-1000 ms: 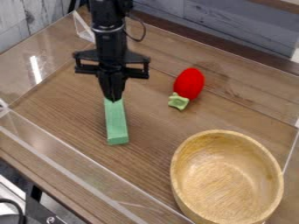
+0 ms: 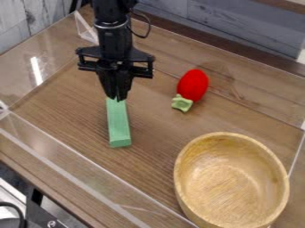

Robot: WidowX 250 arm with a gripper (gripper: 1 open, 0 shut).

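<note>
My black gripper [image 2: 116,94] hangs at the upper middle, its fingertips pointing down at the top end of a green bar [image 2: 117,124] lying on the wooden table. Whether the fingers are open or shut, or touch the bar, I cannot tell. A red oval object [image 2: 193,85] lies to the right, with a small pale green piece [image 2: 183,103] just in front of it.
A large tan bowl [image 2: 233,181] fills the front right of the table. Pale walls border the back and left. The left and middle front of the table are clear.
The gripper and arm have shifted slightly upward and back from where they were a second ago. The green bar and the other objects look unmoved.
</note>
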